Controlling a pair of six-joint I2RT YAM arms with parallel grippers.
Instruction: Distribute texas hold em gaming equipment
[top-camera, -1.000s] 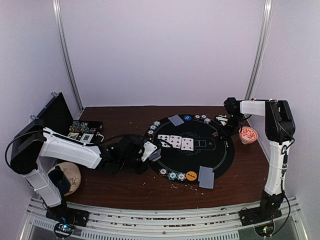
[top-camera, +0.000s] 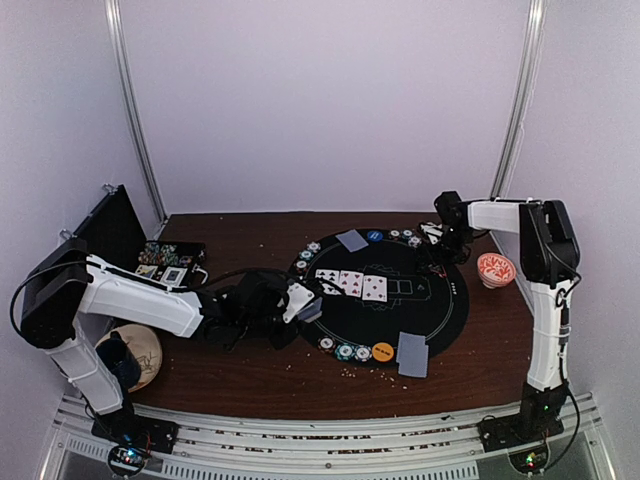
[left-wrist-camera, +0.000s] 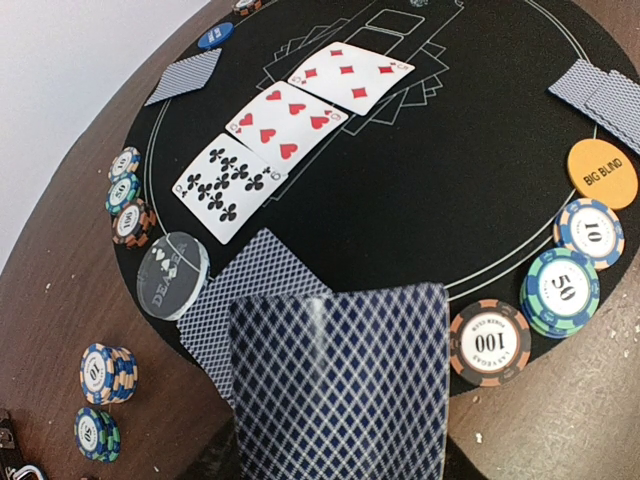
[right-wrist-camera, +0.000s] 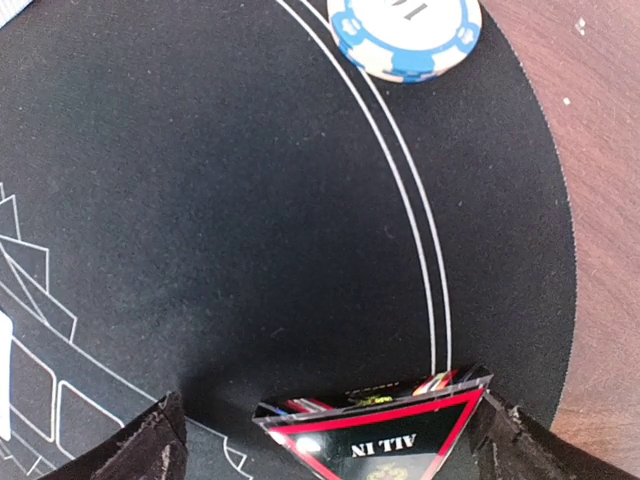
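Note:
A black poker mat (top-camera: 350, 325) holds three face-up cards (top-camera: 350, 283), chip stacks (left-wrist-camera: 560, 290), a dealer button (left-wrist-camera: 172, 275) and face-down cards (top-camera: 412, 354). My left gripper (top-camera: 300, 304) is shut on a blue-backed card (left-wrist-camera: 338, 380), held above other cards near the mat's left edge. At the mat's upper right, my right gripper (top-camera: 432, 240) is open, its fingers either side of a triangular black and red ALL IN marker (right-wrist-camera: 382, 440); a chip (right-wrist-camera: 404, 30) lies further along the edge.
A red-topped bowl (top-camera: 496, 270) stands right of the mat. An open black case (top-camera: 115, 225) and a round wooden board (top-camera: 142, 355) with a dark mug (top-camera: 118, 362) are at left.
My right arm has shifted slightly left and its wrist sits a little differently over the mat's upper right. The left arm looks unchanged.

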